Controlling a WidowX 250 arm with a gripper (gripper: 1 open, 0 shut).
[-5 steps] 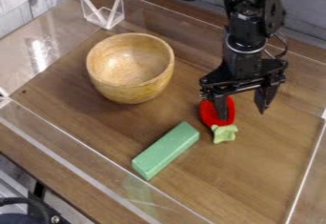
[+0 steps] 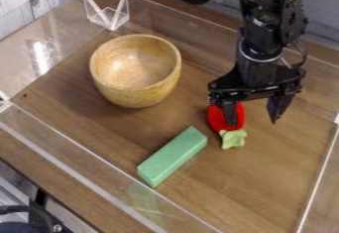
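My black gripper (image 2: 252, 104) hangs at the centre right, open, its two fingers spread over and beside a red object with a pale green end (image 2: 229, 136). The finger on the left is at the red part; whether it touches cannot be told. The finger on the right is out over bare wood.
A wooden bowl (image 2: 135, 57) stands at the upper left. A green block (image 2: 172, 156) lies at the lower centre. A clear plastic piece (image 2: 109, 9) is at the back left. The right front of the wooden surface (image 2: 272, 182) is clear, with clear rims along its edges.
The arm has shifted very slightly, with the gripper staying open over the red object. The objects on the surface look unmoved.
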